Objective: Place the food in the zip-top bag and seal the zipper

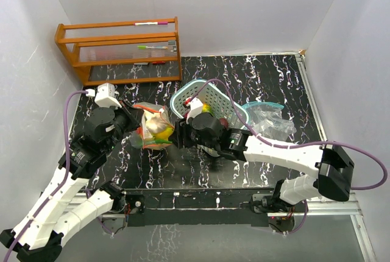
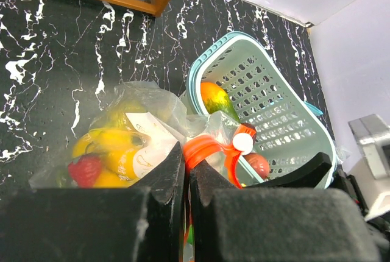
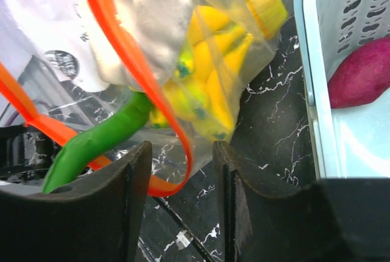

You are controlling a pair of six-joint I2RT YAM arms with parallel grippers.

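Observation:
The zip bag (image 1: 152, 129) holds garlic, yellow food and a green pepper (image 3: 97, 140), whose end reaches past the orange zipper rim, plus a red strawberry-like piece (image 2: 85, 170). My left gripper is shut at the bag's orange zipper edge; film runs up to its fingertips. My right gripper is at the bag's right, its two fingers apart either side of the lower zipper area, holding nothing that shows.
A basket (image 1: 201, 86) with more food, including a purple item (image 3: 359, 70), sits right of the bag. A second bag (image 1: 271, 122) lies further right; a wooden rack (image 1: 122, 36) stands behind.

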